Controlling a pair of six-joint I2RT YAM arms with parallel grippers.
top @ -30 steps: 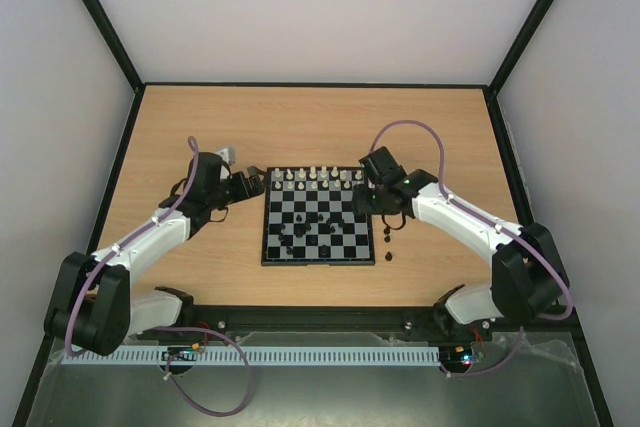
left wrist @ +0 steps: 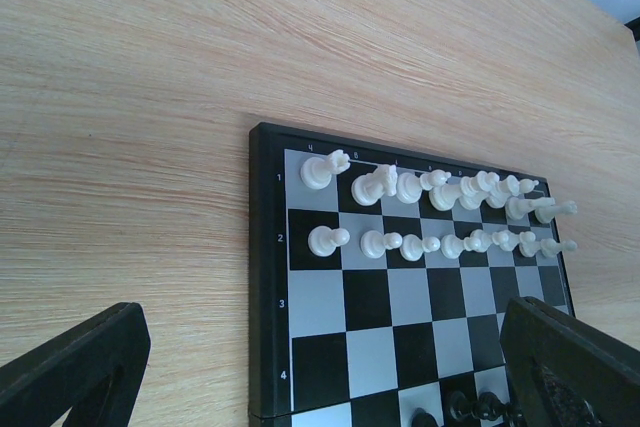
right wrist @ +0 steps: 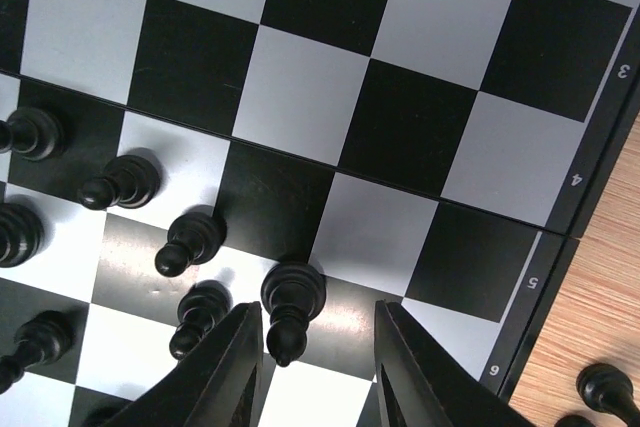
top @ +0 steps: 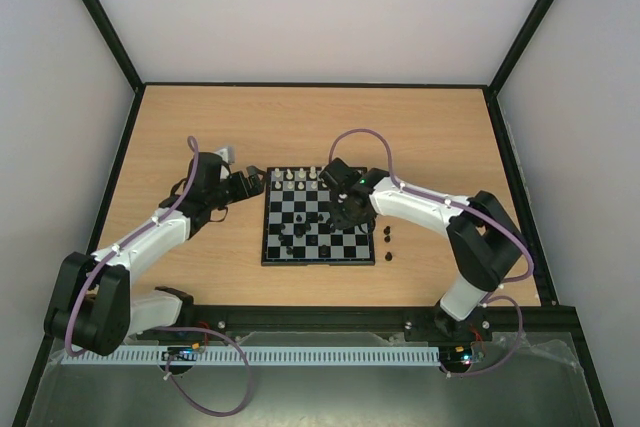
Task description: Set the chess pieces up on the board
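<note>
The chess board (top: 266, 237) lies mid-table. White pieces stand in two rows along its far side, such as a white pawn (left wrist: 322, 240) and a white rook (left wrist: 324, 169). Black pieces stand scattered over the near half. In the right wrist view a tall black piece (right wrist: 290, 309) stands just ahead of my right gripper, whose fingers are part open with nothing between their tips. Black pawns (right wrist: 195, 239) are grouped to its left. My left gripper is held wide open and empty by the board's left edge.
Several black pieces (top: 387, 238) sit on the bare wood right of the board; two black pieces show there in the right wrist view. The table (top: 230, 117) behind the board is clear. The right arm covers part of the board.
My right arm has swung left from the board's right edge to over its right-hand part. The left arm has not moved, and the visible pieces look unchanged.
</note>
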